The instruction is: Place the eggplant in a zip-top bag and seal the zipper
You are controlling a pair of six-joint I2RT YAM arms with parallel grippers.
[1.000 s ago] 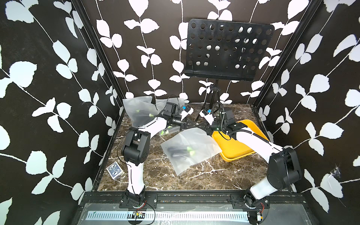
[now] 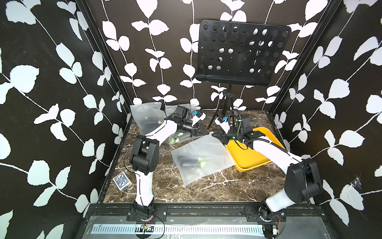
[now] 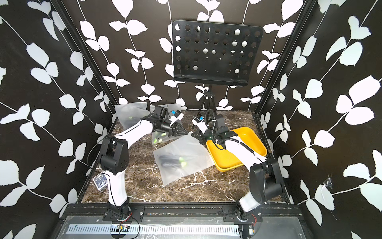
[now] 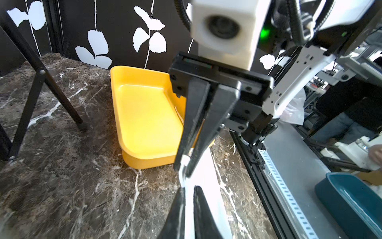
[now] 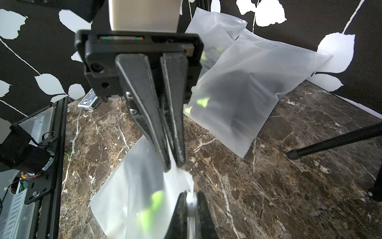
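A frosted zip bag (image 2: pixel 191 161) with a dark shape and pale green patch inside, likely the eggplant, lies at the table's centre, its upper right corner raised between my grippers. My right gripper (image 2: pixel 214 135) is shut on that corner's edge, a thin white strip at its tips. My left gripper (image 2: pixel 207 132) is close against it at the same corner, fingertips near together around the bag's edge; whether it grips is unclear.
Two more bags (image 5: pixel 254 79) with green patches lie at the back left. A yellow tray (image 2: pixel 250 155) is at right, a black stand (image 2: pixel 242 51) behind, a card deck (image 2: pixel 121 180) at front left.
Both grippers have shifted only slightly at the bag's raised corner; the bag is almost unchanged.
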